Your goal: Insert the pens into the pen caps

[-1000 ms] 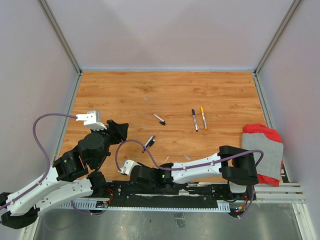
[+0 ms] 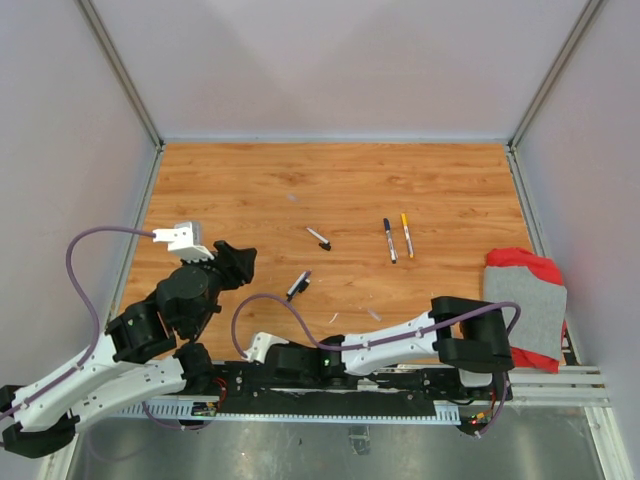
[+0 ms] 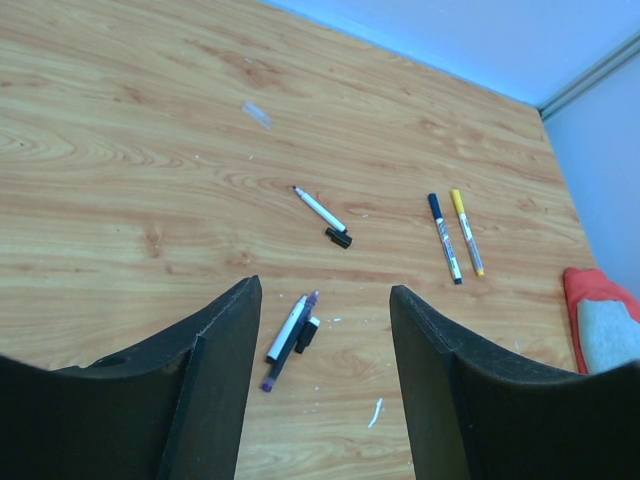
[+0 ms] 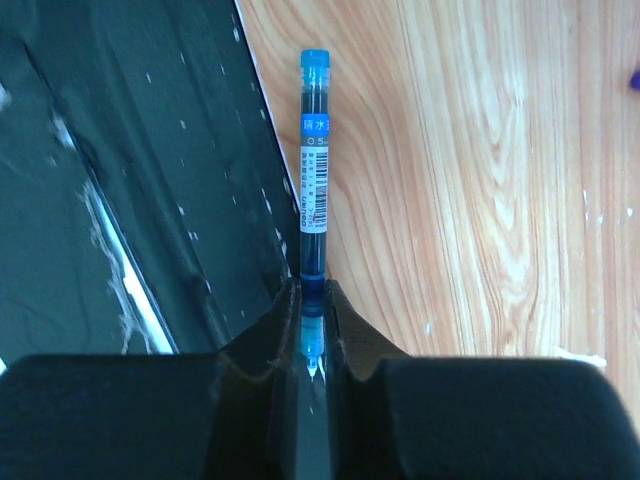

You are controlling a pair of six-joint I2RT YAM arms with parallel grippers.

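In the right wrist view a slim dark-blue pen [image 4: 314, 190] with a light-blue end and a white label is held upright in the frame. My right gripper is shut on it near its tip, which shows just below the fingers. My left gripper stands open above the table with nothing between its fingers. A white pen [image 3: 320, 209] lies with a black cap [image 3: 338, 238] at its end. Nearer, a white pen [image 3: 287, 328], a dark purple-ended pen [image 3: 290, 343] and a black cap [image 3: 307, 334] lie close together.
Capped markers, one blue-and-white [image 2: 390, 241] and one yellow [image 2: 407, 236], lie at the right. A red and grey cloth [image 2: 525, 300] is at the right edge. A clear strip [image 3: 257, 114] and white scraps lie loose. The back of the table is clear.
My right arm has shifted slightly about the front edge, its gripper end now a little farther right and lower in the top view than about a second ago. The left arm and table objects look unchanged.
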